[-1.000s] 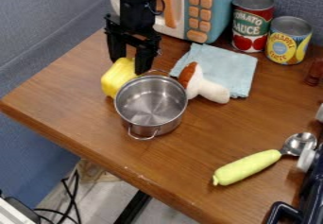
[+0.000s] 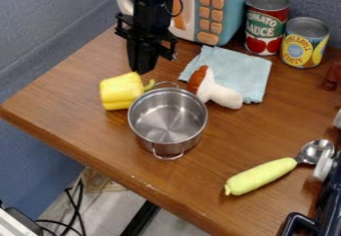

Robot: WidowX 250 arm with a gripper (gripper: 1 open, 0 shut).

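Note:
My black gripper (image 2: 142, 59) hangs over the table's back left, just above a yellow block-like object (image 2: 120, 93); whether its fingers are open or shut is unclear. The yellow object lies against the left side of a steel pot (image 2: 170, 121). Right of the pot lies a white item with a red-brown end (image 2: 218, 93), on or by a pale blue cloth (image 2: 242, 71).
A toy microwave (image 2: 212, 8), a red can (image 2: 264, 26) and a yellow can (image 2: 304, 45) stand at the back. A yellow-handled spoon (image 2: 260, 177) and black items (image 2: 309, 222) lie at right. The table's front left (image 2: 74, 111) is clear.
My gripper has risen slightly and shifted a little. The pot has moved slightly right, and the yellow object sits a little differently beside it.

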